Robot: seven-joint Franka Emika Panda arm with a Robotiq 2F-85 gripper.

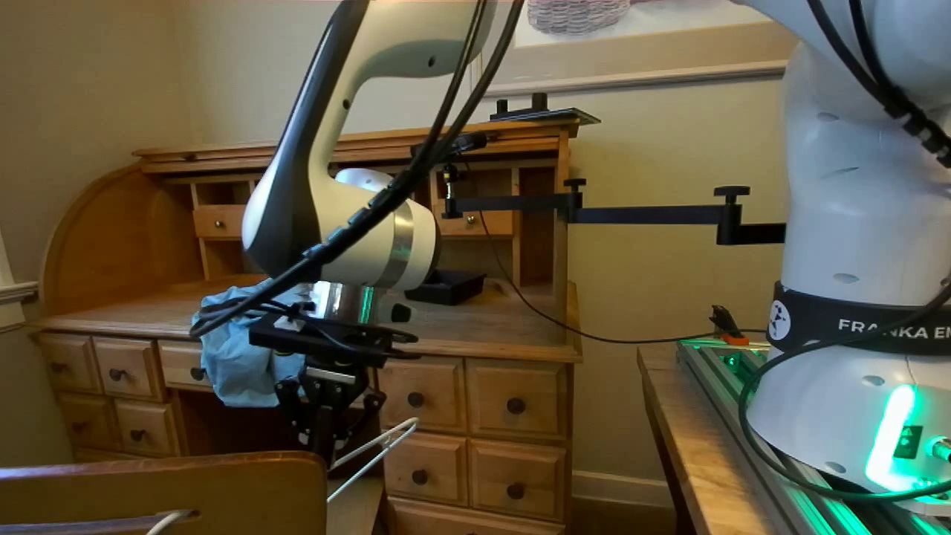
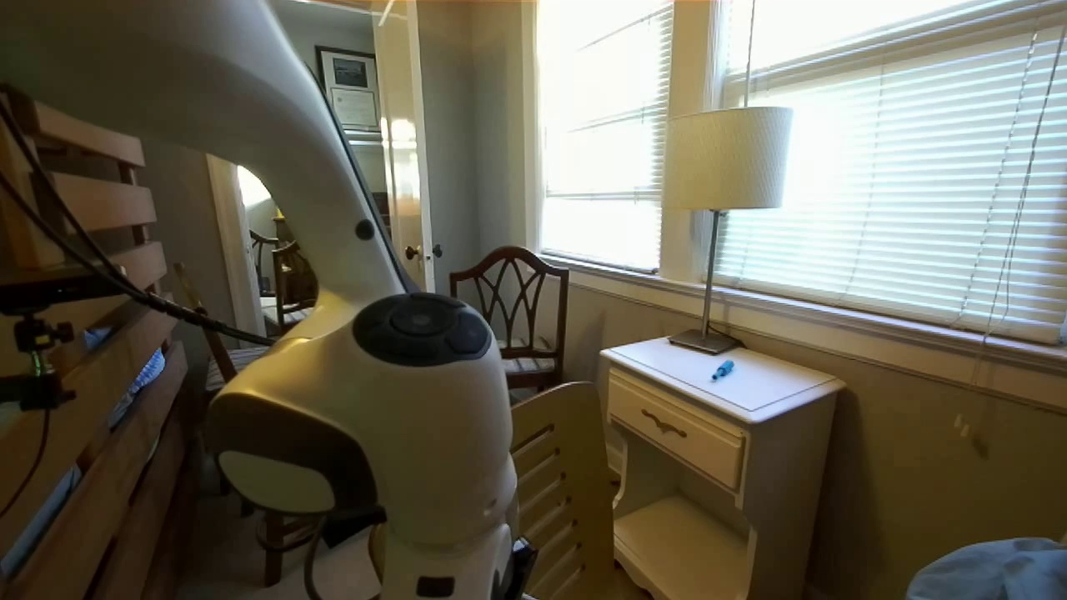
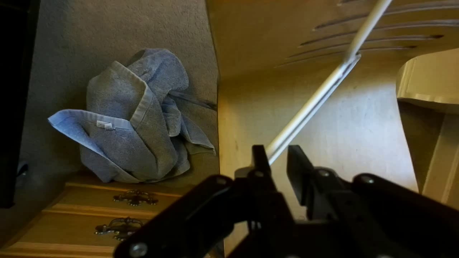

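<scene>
A thin white rod, doubled along part of its length, crosses the wooden chair in the wrist view. Its lower end runs to my gripper, close by the left finger. A gap remains between the two fingers, so the fingers are partly open; whether either finger touches the rod is unclear. In exterior view 1 the gripper points down behind the chair back, just left of the white rod.
A blue-grey cloth lies crumpled left of the chair in the wrist view. Behind the arm stands a roll-top desk holding a black tray. A white nightstand bears a lamp and a small blue object.
</scene>
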